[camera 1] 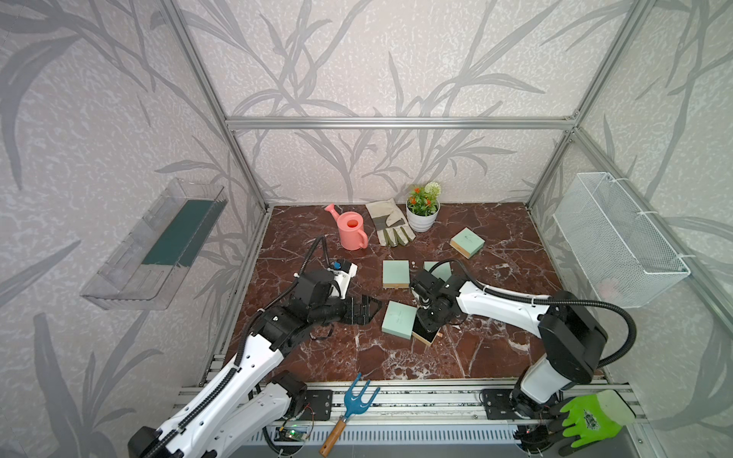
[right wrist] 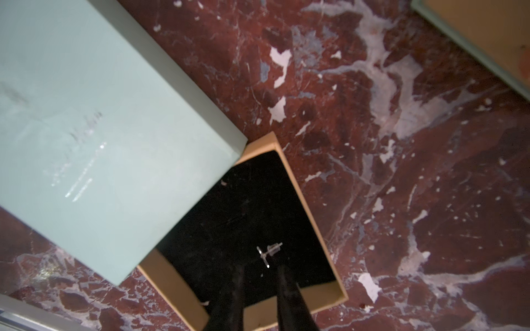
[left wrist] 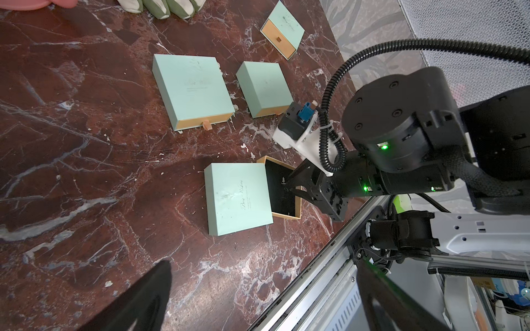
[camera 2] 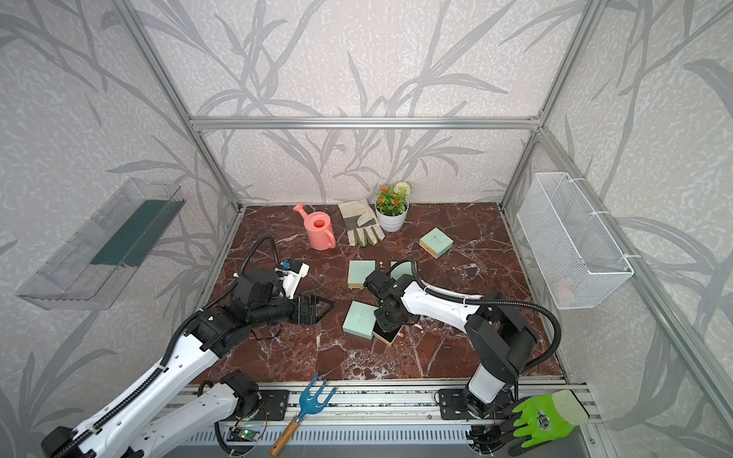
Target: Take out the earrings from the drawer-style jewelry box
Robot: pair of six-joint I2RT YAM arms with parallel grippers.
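Note:
The mint-green drawer box [camera 1: 399, 320] has its black-lined drawer [right wrist: 232, 215] pulled out to the right. A small silvery earring piece [right wrist: 269, 252] with a clear back lies on the black lining. My right gripper reaches down into this drawer, its dark fingers [right wrist: 289, 300] close together just behind the earring. It is shut and no object shows between the fingers; the arm hides part of the drawer in both top views. To the left of the box, my left gripper hangs above the table, open and empty.
Behind stand two more closed mint boxes [left wrist: 193, 88] [left wrist: 265, 85], with another box [camera 1: 467, 242] at the back right. A watering can [camera 1: 351, 230], garden gloves [camera 1: 390, 222] and a flowerpot [camera 1: 422, 216] line the rear. Bare marble lies left of the open box.

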